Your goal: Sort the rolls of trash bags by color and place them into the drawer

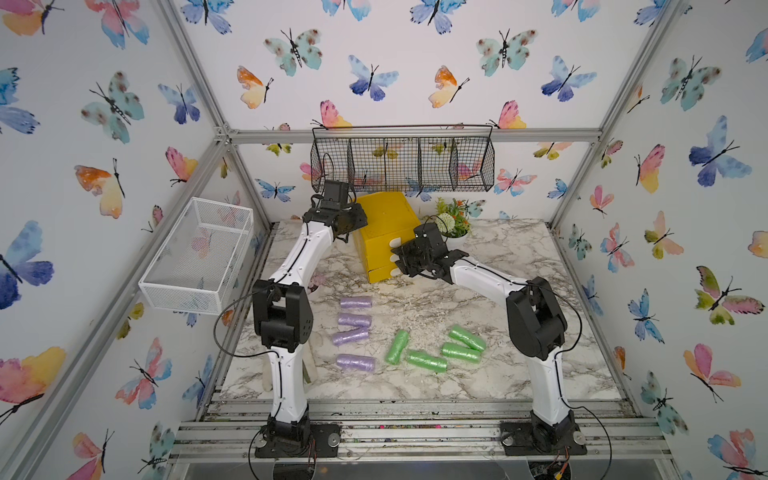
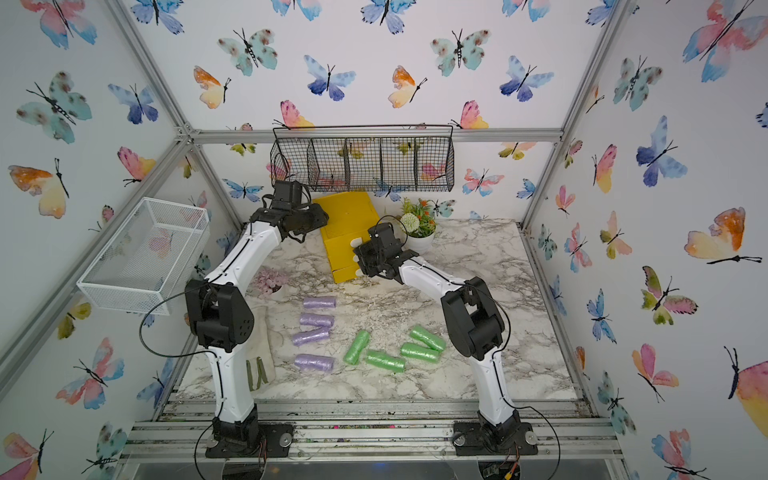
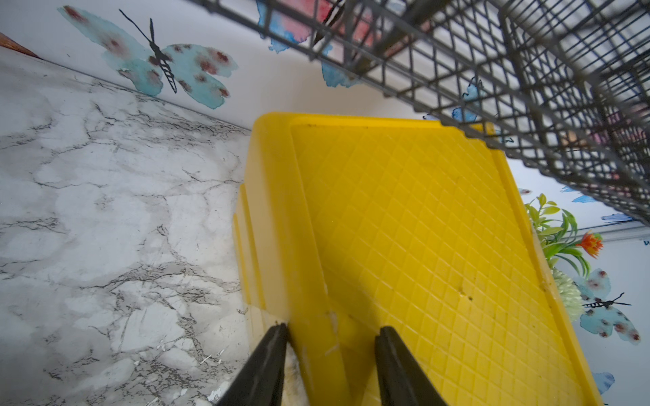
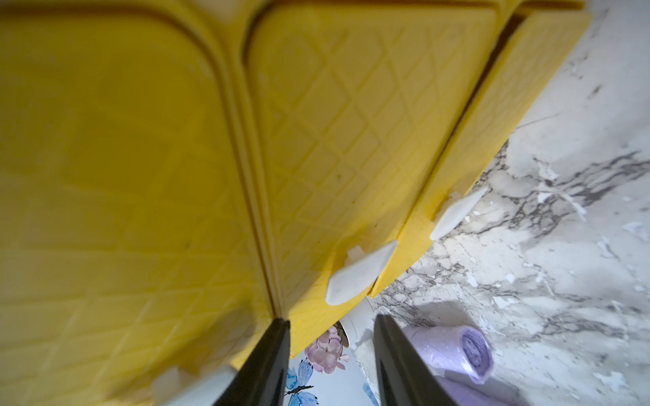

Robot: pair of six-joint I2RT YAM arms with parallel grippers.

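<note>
The yellow drawer box [image 1: 384,209] stands at the back centre. My left gripper is at its top left edge, part open, its fingers either side of the edge. My right gripper is part open at the drawer fronts, close to white handles [image 4: 360,272]; whether it touches one is unclear. Several purple rolls [image 1: 355,361] lie in a column at the centre left of the table, and several green rolls [image 1: 425,359] lie to their right, near the front.
A black wire basket [image 1: 402,160] hangs just above the box. A white wire basket [image 1: 180,292] is on the left wall. A flower pot [image 2: 417,242] stands right of the box. The table's right side is clear.
</note>
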